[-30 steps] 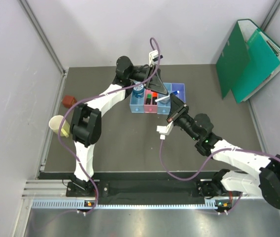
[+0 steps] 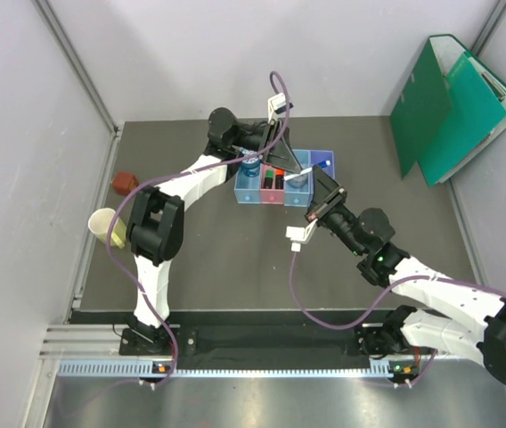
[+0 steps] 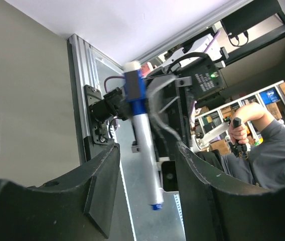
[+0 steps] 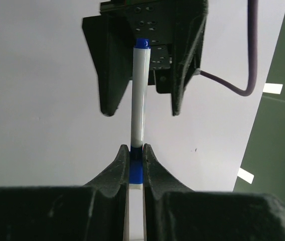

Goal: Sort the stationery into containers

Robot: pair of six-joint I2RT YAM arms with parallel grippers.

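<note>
A white marker with blue cap (image 2: 305, 172) is held up over the compartmented organizer (image 2: 271, 196). My right gripper is shut on its blue-banded end. My left gripper stands part open just beside the marker, its fingers apart and not gripping it; in the right wrist view its fingers (image 4: 110, 75) flank the white barrel from behind. The organizer has blue and pink compartments with some items inside, partly hidden by both arms.
A red-brown block (image 2: 125, 182) and a cream mug (image 2: 102, 223) lie at the left. Green binders (image 2: 444, 116) stand at the back right. The front middle of the table is clear.
The right arm and the marker have shifted very slightly up and to the right. The left arm looks almost unchanged in the top view.
</note>
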